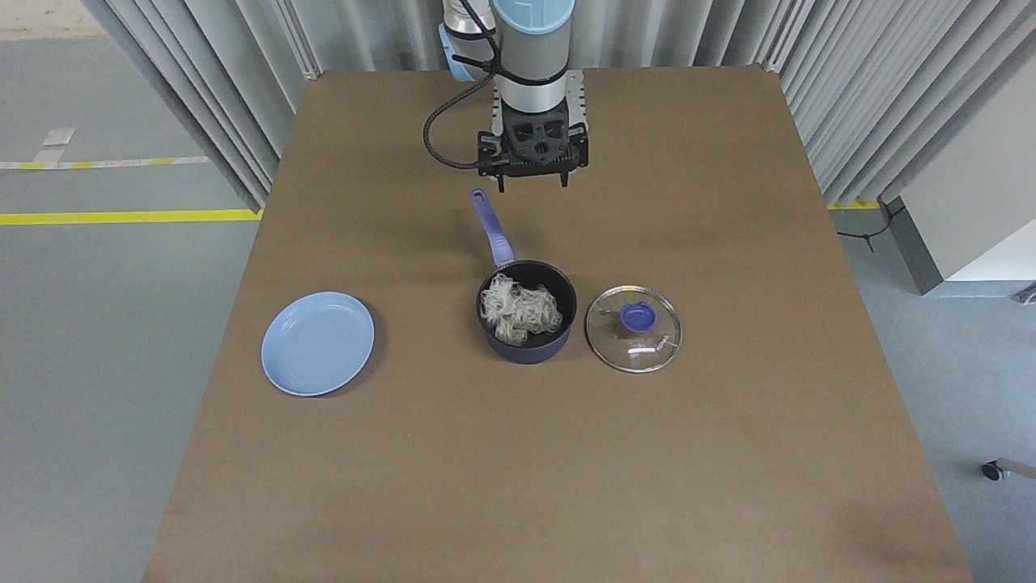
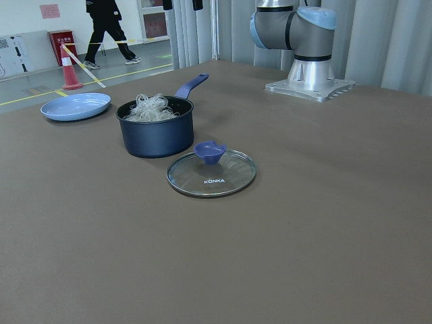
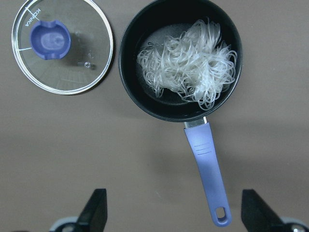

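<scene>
A dark blue saucepan (image 1: 524,345) (image 2: 154,138) (image 3: 140,96) holds white noodles (image 1: 520,306) (image 3: 188,63); its blue handle (image 1: 490,225) (image 3: 207,174) points toward the robot. A glass lid with a blue knob (image 1: 633,345) (image 2: 212,179) (image 3: 67,77) lies beside it on the table. A light blue plate (image 1: 317,343) (image 2: 75,106) sits on the pan's other side, out of the wrist view. My gripper (image 1: 532,183) is open and empty above the table, its fingers on either side of the handle's end as seen from above.
The brown table (image 1: 554,466) is mostly bare around these things. My arm's base (image 2: 310,86) stands at the back edge, before grey curtains. A person walks on the floor beyond the table in the left camera view.
</scene>
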